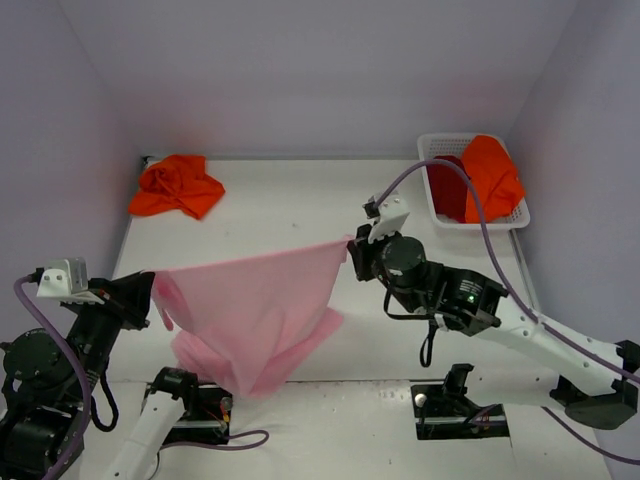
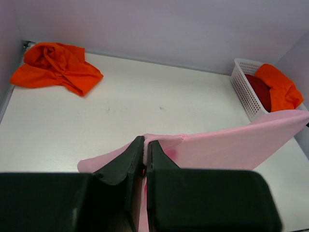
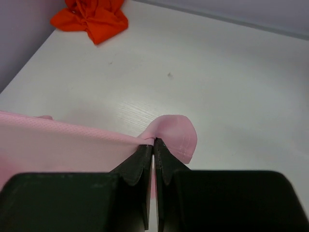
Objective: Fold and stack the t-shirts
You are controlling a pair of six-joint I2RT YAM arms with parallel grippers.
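Note:
A pink t-shirt (image 1: 255, 310) hangs stretched between my two grippers, its upper edge nearly straight and its lower part drooping toward the table's front edge. At its left end, my left gripper (image 1: 150, 285) is shut on the cloth; the left wrist view shows pink fabric (image 2: 166, 141) pinched at the fingertips. The right end is held by my right gripper (image 1: 352, 247), also shut, with a loose pink flap (image 3: 174, 135) sticking out past its fingertips in the right wrist view. A crumpled orange shirt (image 1: 177, 186) lies at the table's back left.
A white basket (image 1: 425, 148) at the back right holds a dark red cloth (image 1: 448, 190) and an orange cloth (image 1: 490, 180). Bare white table (image 1: 300, 200) stretches between it and the orange shirt. Walls close off the back and sides.

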